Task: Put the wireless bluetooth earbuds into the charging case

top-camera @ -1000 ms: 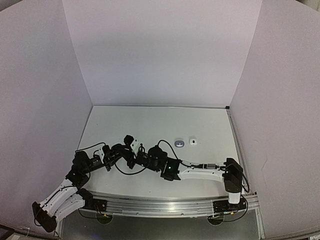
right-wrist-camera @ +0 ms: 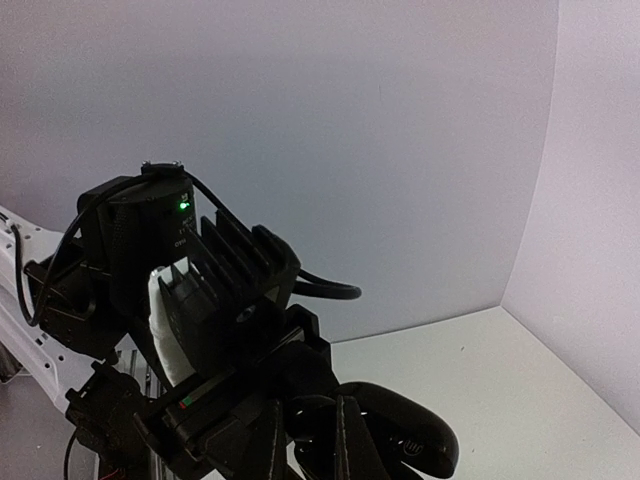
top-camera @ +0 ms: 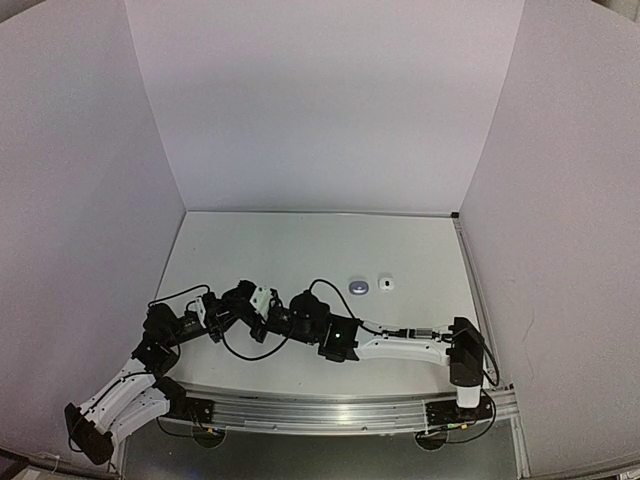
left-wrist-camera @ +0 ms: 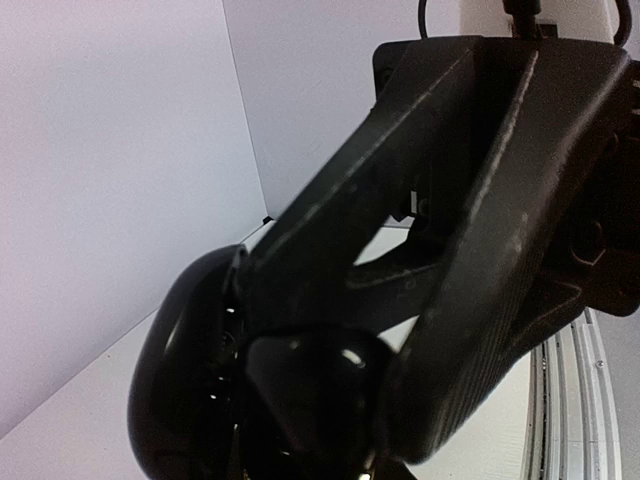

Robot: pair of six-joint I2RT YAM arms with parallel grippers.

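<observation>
A glossy black charging case (left-wrist-camera: pixel 190 370) with its lid up is held above the table by my left gripper, whose fingertips are mostly hidden. In the right wrist view the case (right-wrist-camera: pixel 405 430) lies just beyond my right gripper. The right gripper's fingers (right-wrist-camera: pixel 346 445) stand apart, with glossy black showing in the gap. In the left wrist view those fingers (left-wrist-camera: pixel 465 330) reach in from the upper right, close against the case. Contact is hard to judge. No earbud can be told apart from the dark case and fingers.
A purple-rimmed disc (top-camera: pixel 359 288) and a small white square piece (top-camera: pixel 386 284) lie on the white table (top-camera: pixel 300 240), right of centre. The back of the table is clear. A metal rail (top-camera: pixel 320 412) runs along the front edge.
Since about a second ago my right arm has moved left, bringing its gripper closer in over the left one. The left arm looks still, and the two table pieces have not moved.
</observation>
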